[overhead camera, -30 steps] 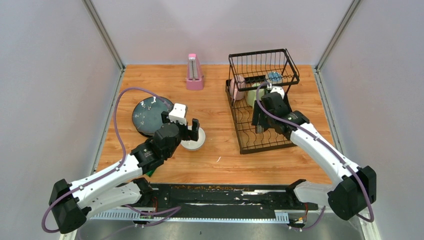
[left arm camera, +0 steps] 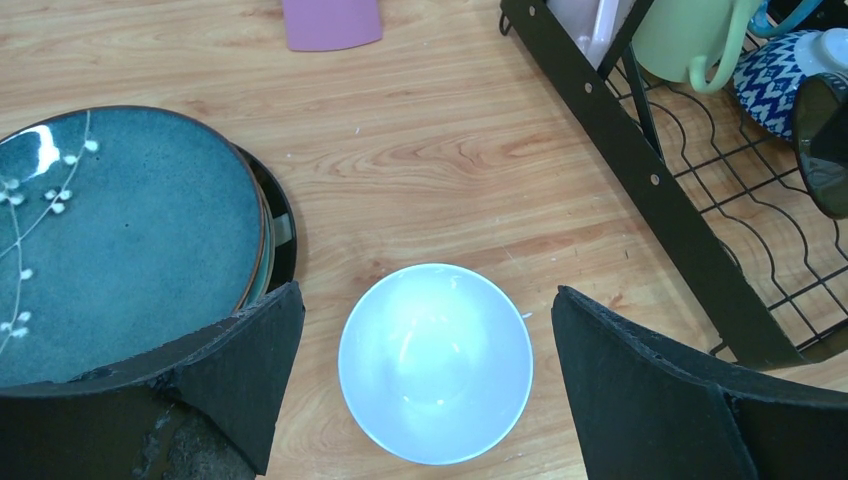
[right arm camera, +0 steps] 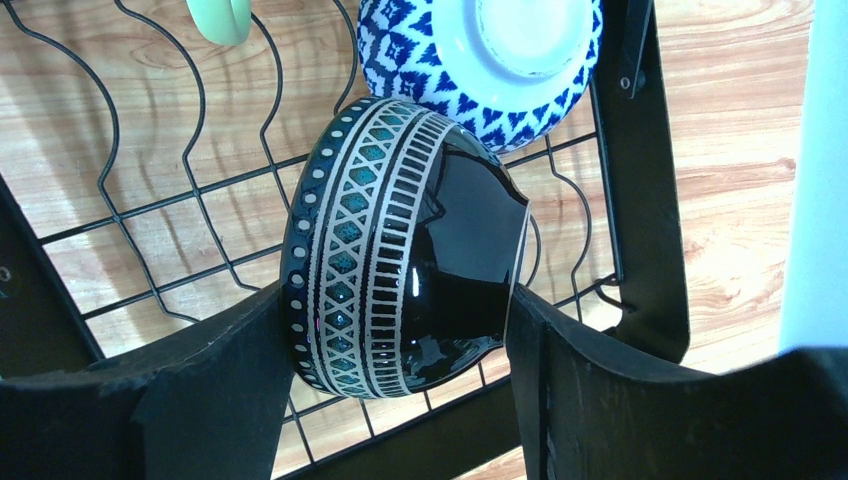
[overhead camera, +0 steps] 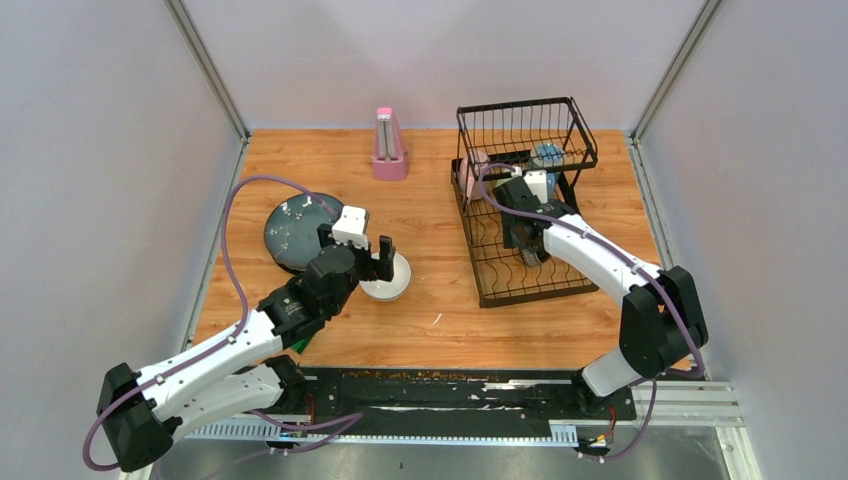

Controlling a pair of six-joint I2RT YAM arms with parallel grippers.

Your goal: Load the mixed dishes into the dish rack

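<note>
My right gripper is at a dark patterned bowl (right arm camera: 400,250) tipped on its side in the rack's lower level, a finger at each side; whether it grips is unclear. Behind it are a blue-and-white bowl (right arm camera: 500,70) upside down and a green mug (right arm camera: 215,15), also seen with a pink item (overhead camera: 472,175). My left gripper stands open above a white bowl (left arm camera: 435,365), beside stacked blue plates (left arm camera: 110,230). The dish rack (overhead camera: 465,250) stands on the right of the table.
A pink metronome-like object (overhead camera: 389,155) stands at the back. Bare wooden table (overhead camera: 420,330) lies between the bowl and rack and along the front.
My right arm has moved left and its wrist has shifted at the rack, its elbow swinging inward. The left arm is nearly still.
</note>
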